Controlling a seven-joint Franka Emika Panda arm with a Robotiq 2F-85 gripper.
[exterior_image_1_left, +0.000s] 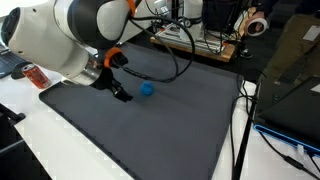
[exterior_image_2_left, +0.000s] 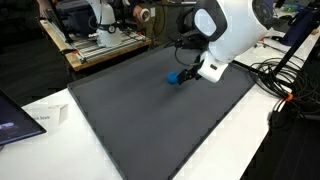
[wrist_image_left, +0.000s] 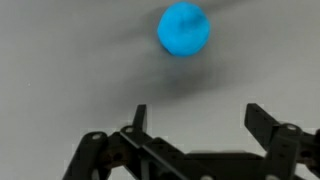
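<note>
A small round blue object (wrist_image_left: 184, 29) rests on the dark grey mat, near the top of the wrist view. My gripper is open in that view, its two black fingers wide apart with only bare mat between them. In exterior view 1 the gripper (exterior_image_1_left: 125, 96) hangs low over the mat, to the left of the blue object (exterior_image_1_left: 147, 88) and apart from it. From exterior view 2 the blue object (exterior_image_2_left: 173, 78) shows just left of the gripper (exterior_image_2_left: 182, 85), partly overlapped by it.
The mat (exterior_image_1_left: 140, 130) is bare around the blue object. An orange-red container (exterior_image_1_left: 36, 76) stands at the far left. Loose black cables (exterior_image_2_left: 272, 75) lie behind the arm, and a white card (exterior_image_2_left: 45, 118) lies off the mat.
</note>
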